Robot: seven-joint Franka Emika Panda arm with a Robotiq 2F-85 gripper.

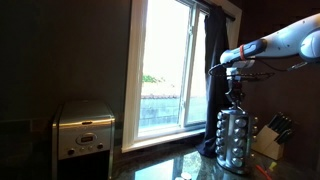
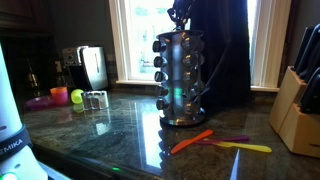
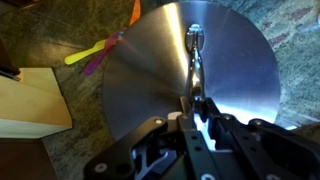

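Observation:
A tall, round metal spice rack (image 2: 180,90) stands upright on the dark stone counter, with columns of jars around its sides. In the wrist view its smooth round top (image 3: 140,75) fills the middle, and a narrow metal handle (image 3: 196,65) rises from it. My gripper is over the top, shut on that handle. From the side, the gripper (image 1: 235,101) points down onto the rack (image 1: 236,140). The exact contact of the fingertips is partly hidden by the dark fingers.
Orange (image 2: 192,140), purple (image 2: 225,139) and yellow (image 2: 245,147) utensils lie before the rack. A knife block (image 2: 300,110) stands close at the right. A silver appliance (image 1: 84,140), cups and small jars (image 2: 95,100) occupy the left. Window and dark curtain (image 1: 215,70) are behind.

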